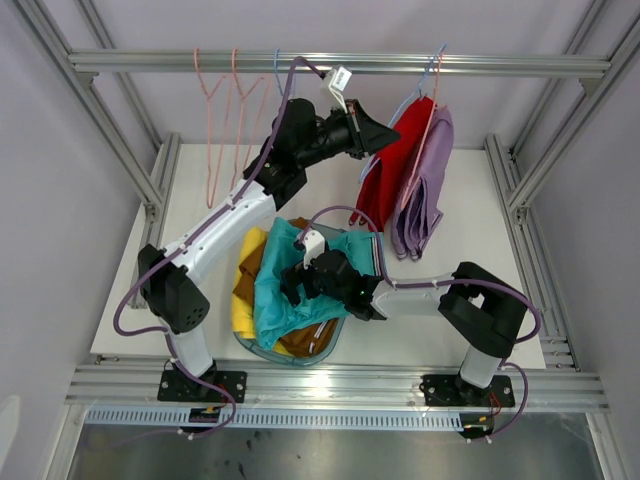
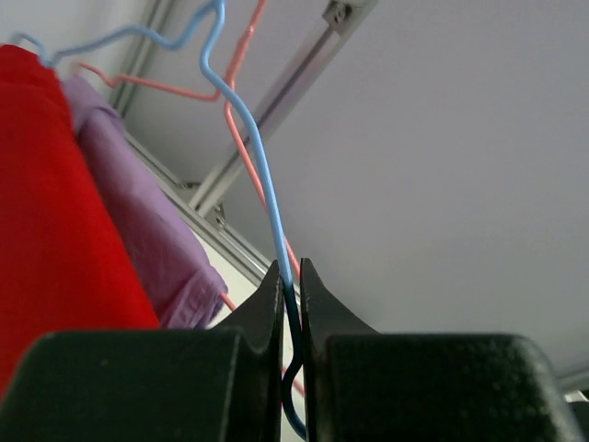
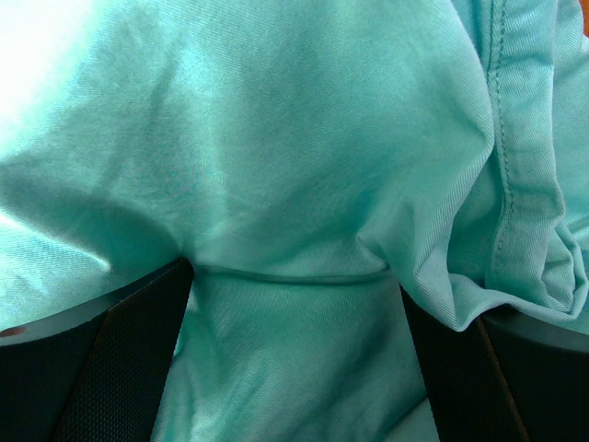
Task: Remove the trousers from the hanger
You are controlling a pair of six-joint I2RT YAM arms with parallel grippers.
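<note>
Red trousers (image 1: 392, 170) and purple trousers (image 1: 428, 190) hang on hangers from the rail at the right. My left gripper (image 1: 370, 140) is beside the red ones; in the left wrist view a blue hanger wire (image 2: 264, 184) runs down between its close-set fingertips, with the red cloth (image 2: 64, 221) to the left. Whether it grips the wire is unclear. My right gripper is down in turquoise cloth (image 3: 267, 138) in the basket, its fingers apart and partly covered by folds.
Empty pink hangers (image 1: 212, 130) and blue hangers hang at the left of the rail (image 1: 500, 66). The basket (image 1: 290, 357) holds yellow, brown and turquoise clothes. White floor (image 1: 480, 210) is clear at the right.
</note>
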